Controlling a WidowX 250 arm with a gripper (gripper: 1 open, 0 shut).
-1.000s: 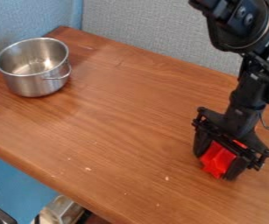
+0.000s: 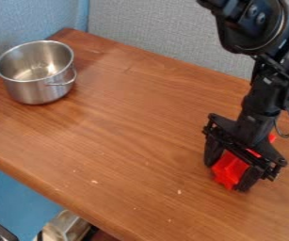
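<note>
My black gripper [image 2: 241,155] is down at the right of the wooden table, over a red object [image 2: 231,170] that shows between and behind its fingers. Whether the fingers are closed on it is hard to tell, as the gripper's body hides much of it.
A steel pot [image 2: 36,72] stands at the back left of the table [image 2: 128,141]. The middle of the table is clear. Grey padded walls border the back, and a blue surface lies below the left edge, with metal hardware at the bottom left.
The arm and gripper have shifted slightly to the left, with the red object still between the fingers. The pot has not moved.
</note>
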